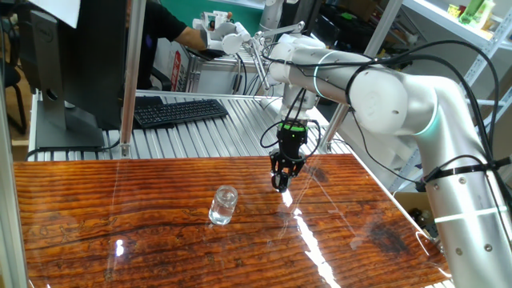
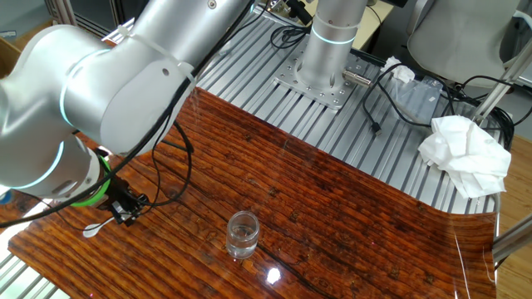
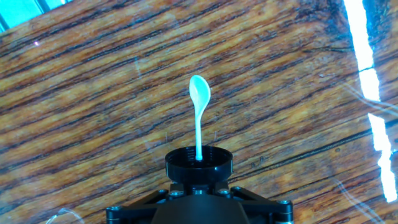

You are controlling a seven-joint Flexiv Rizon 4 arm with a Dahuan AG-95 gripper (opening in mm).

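Observation:
A small pale spoon [image 3: 198,106] points away from my gripper in the wrist view, bowl outward. Its thin handle reaches over the far rim of the round black part at the gripper's tip. The fingers hold the spoon by that round black part. Exterior view 2 has the white spoon [image 2: 94,230] in the black gripper [image 2: 125,218], low at the tabletop. From the other side, the gripper [image 1: 281,182] hangs just above the wood near the table's back edge. A clear glass [image 1: 223,206] stands upright, apart from the gripper, and looks partly filled with clear liquid.
Glossy wooden tabletop [image 1: 112,216] lies bare around the glass. Behind it are a keyboard [image 1: 180,113] and a monitor [image 1: 68,72] on a ribbed metal surface. A crumpled white bag [image 2: 465,156] rests on the metal beyond the wood. Cables loop near the gripper.

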